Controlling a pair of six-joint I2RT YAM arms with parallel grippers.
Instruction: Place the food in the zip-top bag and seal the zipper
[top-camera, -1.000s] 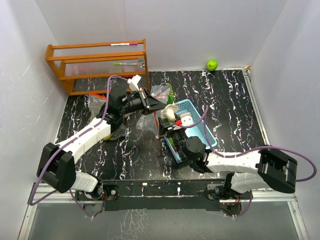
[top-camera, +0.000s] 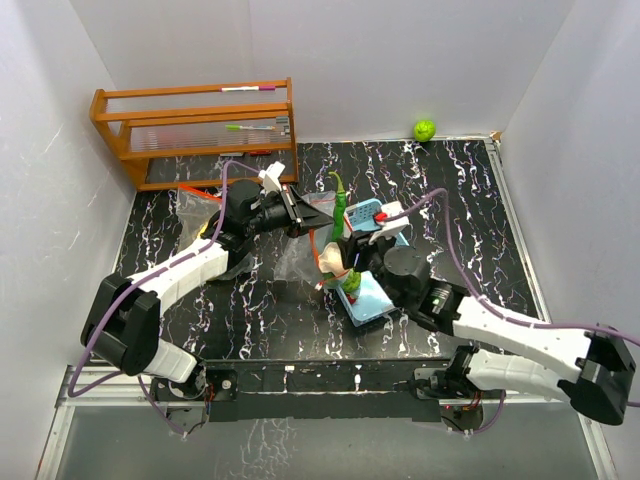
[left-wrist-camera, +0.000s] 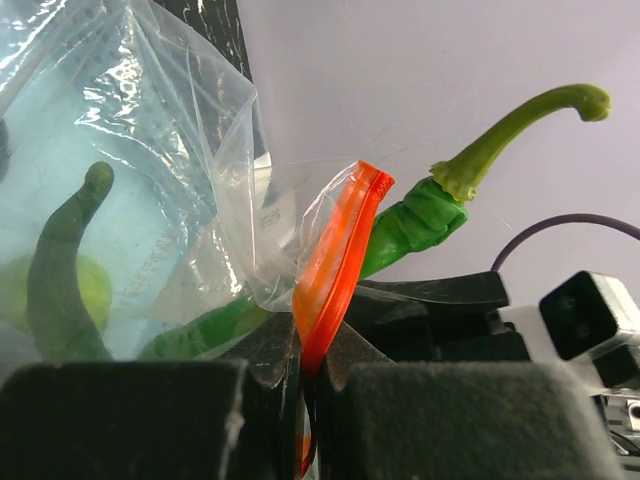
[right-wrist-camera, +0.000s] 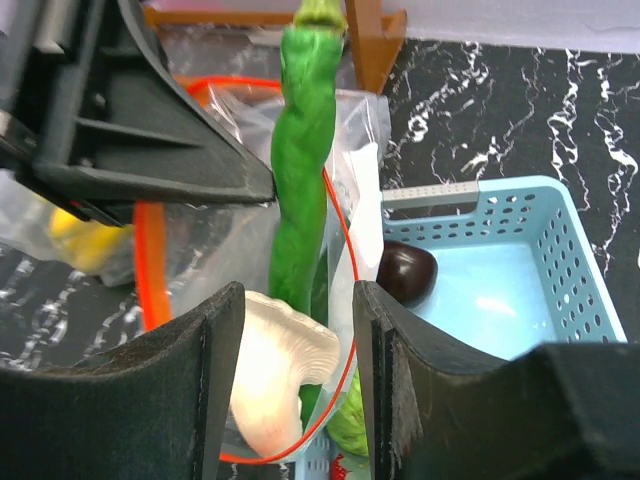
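Note:
My left gripper (top-camera: 322, 218) is shut on the orange zip edge (left-wrist-camera: 335, 265) of the clear bag (left-wrist-camera: 185, 110), holding one side of its mouth up. A long green pepper (right-wrist-camera: 300, 170) stands in the mouth, its stem (left-wrist-camera: 520, 125) poking well out. Lower in the opening rests a pale, mushroom-like piece (right-wrist-camera: 270, 375), tilted, inside the orange zip edge. My right gripper is open, its fingertips apart on either side of the pale piece in the right wrist view. Whether either finger touches it I cannot tell.
The light blue basket (right-wrist-camera: 575, 265) sits beside the bag, holding a dark purple item (right-wrist-camera: 405, 272) and a green one (right-wrist-camera: 350, 415). Another bag (top-camera: 195, 210) lies at the left by the wooden rack (top-camera: 200, 115). A green ball (top-camera: 424, 130) is far back right.
The pale piece was in my right gripper above the bag mouth; now it sits lower in the opening. The right gripper has opened and shifted right. My left arm has barely moved.

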